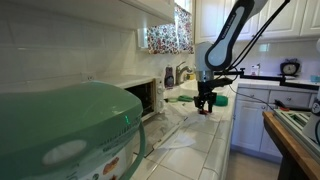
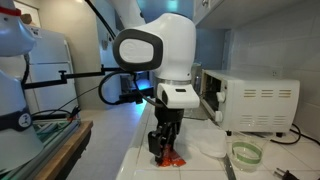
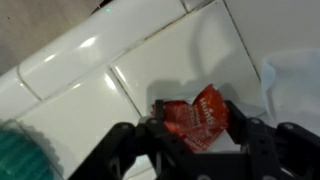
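Observation:
A small red packet [image 3: 200, 118] with a shiny orange-brown part is between my gripper's fingers in the wrist view. My gripper points down over the white tiled counter, its fingers part open around the packet. Whether both fingers press on it cannot be told. In the second exterior view the red packet [image 2: 172, 158] shows low at the fingertips, by the counter surface. From the first exterior view, the gripper [image 1: 205, 108] is low at the counter's far part, with a speck of red under it.
A green round thing [image 3: 22, 155] lies near the gripper. A clear green-rimmed container [image 2: 246, 154] and a white toaster oven [image 2: 255, 100] stand along the wall. A large green bin [image 1: 70, 120] fills the near left.

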